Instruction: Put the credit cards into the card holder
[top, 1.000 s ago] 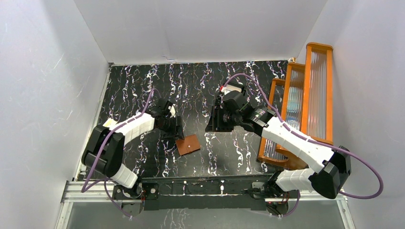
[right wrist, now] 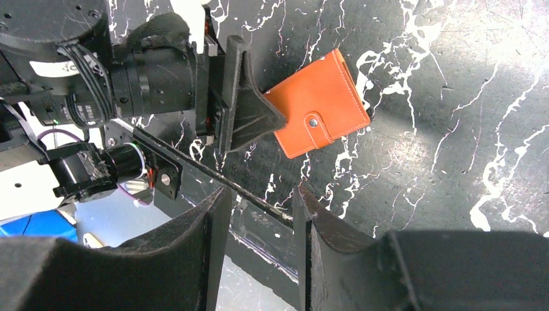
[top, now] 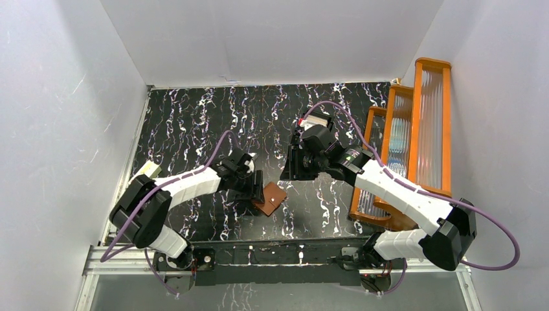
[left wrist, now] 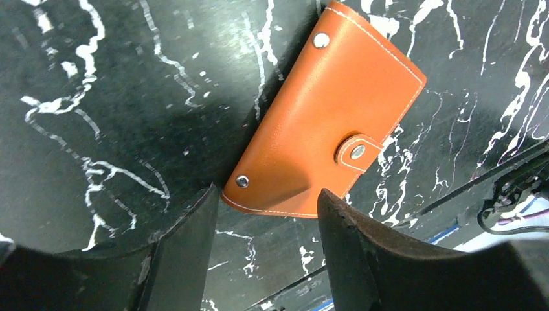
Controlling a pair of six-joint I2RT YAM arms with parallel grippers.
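The closed orange-brown leather card holder (top: 275, 195) lies on the dark marbled table, its snap tab (left wrist: 356, 152) fastened. Open fingers of my left gripper stand at one corner of it, with a finger on each side of that corner in the left wrist view. Seen from the right wrist, the left gripper's fingers (right wrist: 262, 120) overlap the near side of the holder (right wrist: 324, 103). My right gripper hangs to the right of the holder, partly open and with nothing between its fingers. No credit card can be made out.
Wooden-framed ribbed panels (top: 404, 136) stand along the right side. A pale yellow block (top: 149, 170) sits at the left edge behind the left arm. A black case with pale contents lies behind my right gripper.
The holder has shifted to the right and turned, its right side swinging toward the back. My left gripper has travelled right along with it. The right arm has barely moved.
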